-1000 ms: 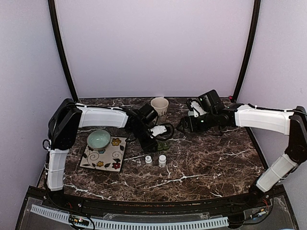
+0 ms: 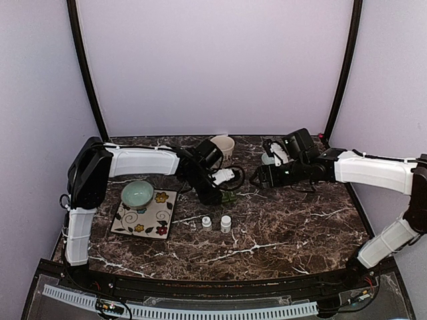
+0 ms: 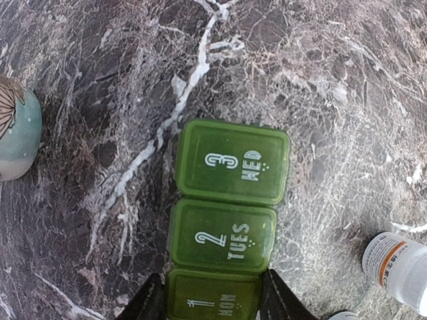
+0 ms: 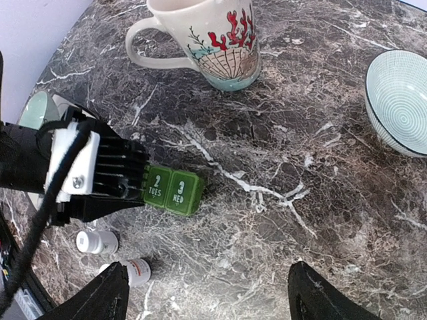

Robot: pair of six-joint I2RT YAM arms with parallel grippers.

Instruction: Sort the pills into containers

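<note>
A green three-compartment pill box [image 3: 231, 163] marked MON, TUES and WED is held just above the marble table, with my left gripper shut on its MON end. Two white pill bottles, one [image 2: 226, 224] with an orange-striped label and a smaller one [image 2: 206, 224], stand in front of it. My right gripper is open above the table, to the right of the pill box, with nothing seen between its fingers.
A decorated mug [image 4: 213, 47] stands behind the pill box, a pale bowl [image 4: 400, 93] at the back right. A green bowl [image 2: 137, 193] sits on a floral tray [image 2: 153, 223] at left. The front right is clear.
My right gripper has moved slightly right and down in the top view. The left arm has shifted very slightly; the bottles are where they were.
</note>
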